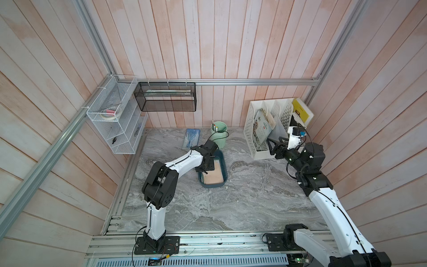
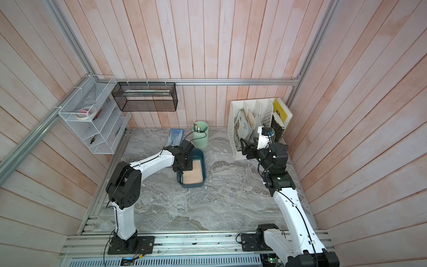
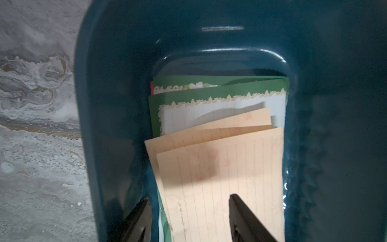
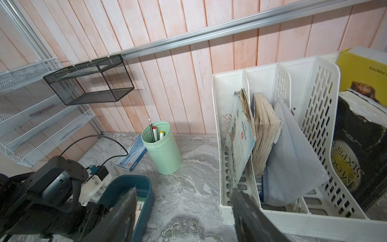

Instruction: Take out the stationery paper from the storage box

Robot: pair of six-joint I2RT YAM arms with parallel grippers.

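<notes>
A dark teal storage box (image 1: 223, 171) stands mid-table. In it lie pale peach stationery sheets (image 3: 219, 181) over green-bordered sheets (image 3: 221, 98). My left gripper hangs low over the left and middle of the box, fingers parted, with the peach paper visible between them and nothing seen gripped. My right gripper is held at the right, in front of the white file organizer (image 4: 237, 76), open with nothing between its fingers.
A green pen cup (image 4: 163, 151) and a blue flat packet (image 1: 191, 137) stand or lie behind the box. Mesh racks (image 1: 164, 106) hang at back left. The marble table (image 1: 249, 195) is clear in front and right of the box.
</notes>
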